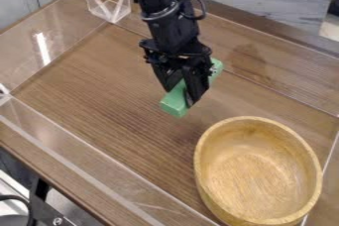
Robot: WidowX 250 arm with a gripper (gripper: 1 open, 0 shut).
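Note:
The black robot arm reaches down from the top centre to its gripper (181, 79), which is shut on a green object (175, 102) held over the wooden table (93, 121). One end of the green object (216, 67) shows just behind the gripper's right side. A yellow-beige oval bowl (257, 170) stands at the front right, below and to the right of the held object.
The left and middle of the table are clear. Clear plastic pieces sit at the left edges, a white wood-grain wall runs along the back, and a cable lies at the bottom left corner.

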